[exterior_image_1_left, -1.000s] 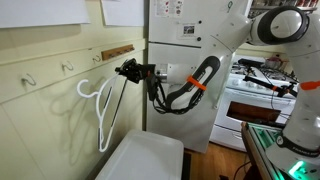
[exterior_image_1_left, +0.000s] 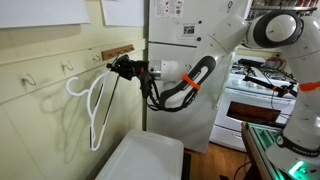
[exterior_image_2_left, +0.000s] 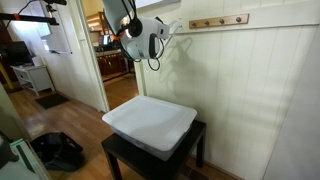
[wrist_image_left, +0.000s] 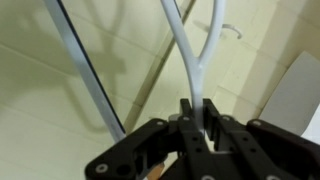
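Observation:
A white clothes hanger (exterior_image_1_left: 92, 103) hangs from my gripper (exterior_image_1_left: 119, 68), close to the cream wall with its curled end toward the left. Its forked white neck (wrist_image_left: 196, 75) runs down between my black fingers in the wrist view, and the fingers are shut on it. A straight grey bar (wrist_image_left: 86, 66) crosses the left of that view. Several metal wall hooks (exterior_image_1_left: 68, 65) line the board behind the hanger. One small hook (wrist_image_left: 232, 31) shows right of the fork, apart from it. The exact contact at the fingertips is partly hidden.
Below stands a large white lidded bin (exterior_image_2_left: 160, 118) on a black table (exterior_image_2_left: 124, 155). A wooden peg strip (exterior_image_2_left: 220, 20) is fixed to the wall. Papers hang above the hooks. A white fridge (exterior_image_1_left: 175, 57) stands behind the arm.
My gripper and the hanger have shifted a little to the left along the wall and slightly upward in exterior view 1. The hanger stays held throughout.

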